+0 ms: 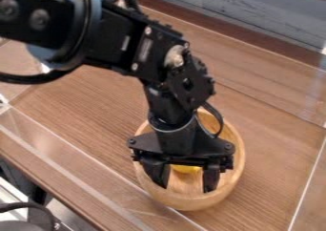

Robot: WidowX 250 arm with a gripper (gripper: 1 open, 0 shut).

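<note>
My black gripper [184,170] reaches down from the upper left into a round, light wooden-coloured bowl [171,195] near the front of the table. Its fingers are apart, one toward each side of the bowl's inside. A yellow object [188,168] lies in the bowl beneath the gripper body, mostly hidden by it, so its shape is unclear.
The wooden table [274,120] is clear to the right and behind, up to a pale panelled wall [254,15]. The table's front edge runs along the lower left, with dark cables beyond it.
</note>
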